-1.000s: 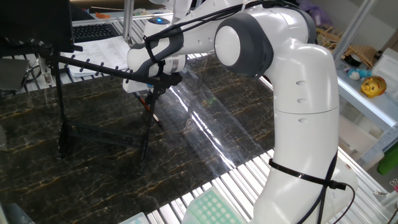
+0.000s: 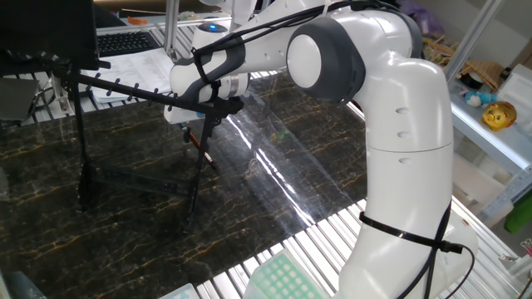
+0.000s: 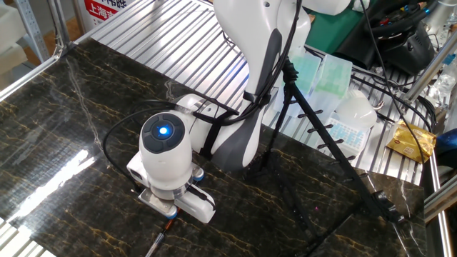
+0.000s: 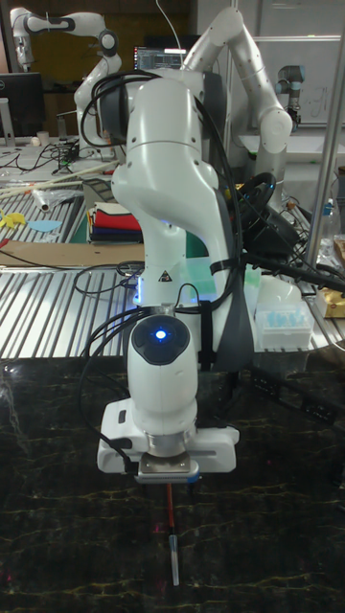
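Note:
My gripper (image 4: 172, 478) hangs low over the dark marbled tabletop (image 4: 61, 532), pointing down. Its white hand covers the fingertips in every view, so how the fingers stand is hidden. From beneath the hand comes a thin stick (image 4: 172, 510), reddish-brown in its upper part and pale, silvery toward its lower end. The same stick (image 3: 166, 230) runs to the lower left of the hand in exterior view 2, and a slanted length of the stick (image 2: 202, 149) shows behind the black stand in exterior view 1. Whether it is gripped or merely lies below the hand is unclear.
A black frame stand (image 2: 150, 95) rises from the table close beside the arm. Clear containers (image 3: 332, 75), a pale blue rack (image 3: 343, 135) and a gold packet (image 3: 410, 141) sit near the table's edge. Left of the hand in exterior view 2, the tabletop is bare.

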